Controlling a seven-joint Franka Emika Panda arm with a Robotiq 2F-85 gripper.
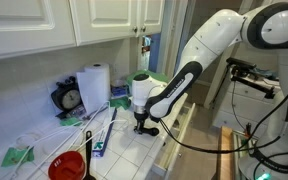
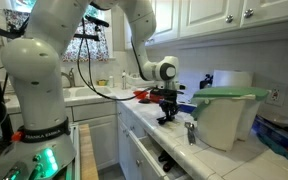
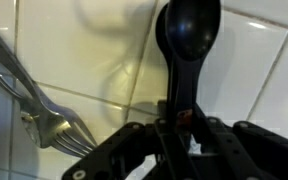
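In the wrist view a black spoon (image 3: 192,30) lies between the fingers of my gripper, which is shut on its handle. Its round bowl points away from the gripper, over white tiles. A dark shape behind the bowl could be its shadow or a second utensil; I cannot tell which. From outside, the gripper (image 1: 144,128) is low over the tiled counter, close to the open drawer. The other exterior view also has the gripper (image 2: 167,112) low at the counter, small and dark; whether the spoon touches the tiles is unclear.
A metal fork lies on the tiles beside the gripper. An open drawer (image 2: 149,150) juts from the counter front. Along the counter stand a red colander (image 1: 68,166), a paper roll (image 1: 93,88) and a large green-rimmed bin (image 2: 224,115).
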